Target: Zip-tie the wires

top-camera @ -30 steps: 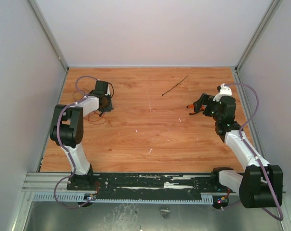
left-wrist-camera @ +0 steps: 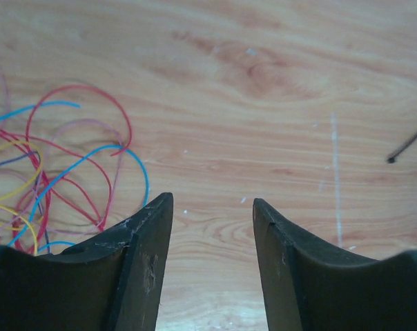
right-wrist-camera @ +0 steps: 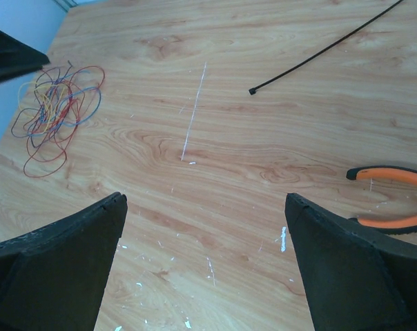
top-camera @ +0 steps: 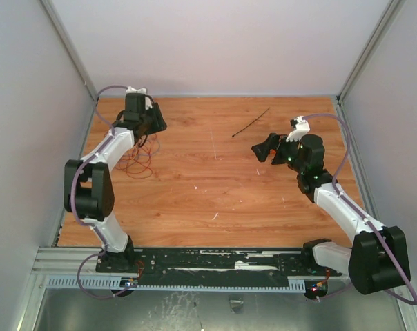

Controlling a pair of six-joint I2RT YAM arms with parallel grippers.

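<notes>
A loose tangle of coloured wires (top-camera: 139, 160) (left-wrist-camera: 56, 176) (right-wrist-camera: 56, 110) lies at the back left. My left gripper (top-camera: 153, 117) is raised over it, open and empty, the wires showing to its left in the left wrist view. A thin black zip tie (top-camera: 250, 123) (left-wrist-camera: 407, 143) (right-wrist-camera: 326, 48) lies flat at the back, right of centre. My right gripper (top-camera: 267, 152) hangs open over the right part of the table, nothing between its fingers.
Orange-handled pliers (right-wrist-camera: 395, 176) lie under the right gripper, partly hidden in the top view. The middle and front of the wooden table (top-camera: 201, 200) are clear apart from small white marks.
My left gripper has moved up and toward the back from low over the wires. My right gripper has shifted left, toward the middle of the table.
</notes>
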